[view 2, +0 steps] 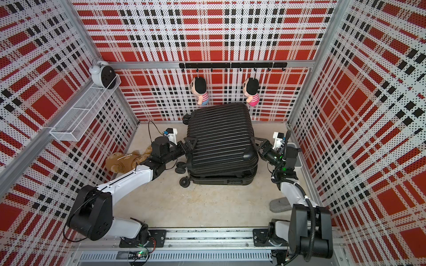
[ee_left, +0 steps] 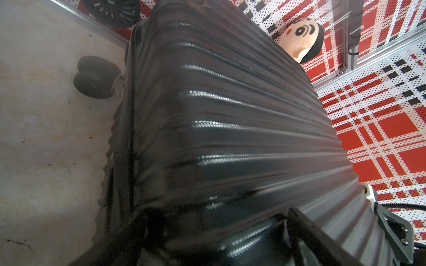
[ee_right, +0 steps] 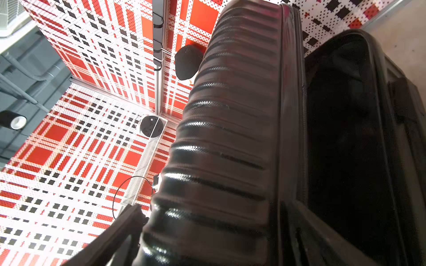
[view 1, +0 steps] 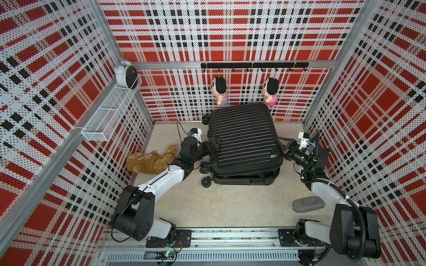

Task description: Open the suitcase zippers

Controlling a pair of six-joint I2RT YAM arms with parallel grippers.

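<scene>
A black ribbed suitcase (view 1: 244, 139) lies flat in the middle of the floor. Its lid is raised on the right side, tilting toward the left; the right wrist view shows a wide gap between the lid (ee_right: 226, 146) and the base shell (ee_right: 381, 146), with a dark interior. My left gripper stands open at the suitcase's left edge, its fingers over the lid. On the other side, my right gripper is open, with one finger under the lid's rim in the gap and the other on the outer side. Zipper pulls cannot be made out.
Suitcase wheels (view 1: 206, 181) stick out at its left. A brown plush toy (view 1: 150, 161) lies at the left wall, a grey case (view 1: 308, 204) at front right. Two dolls (view 1: 270, 92) hang behind the suitcase. The front floor is otherwise free.
</scene>
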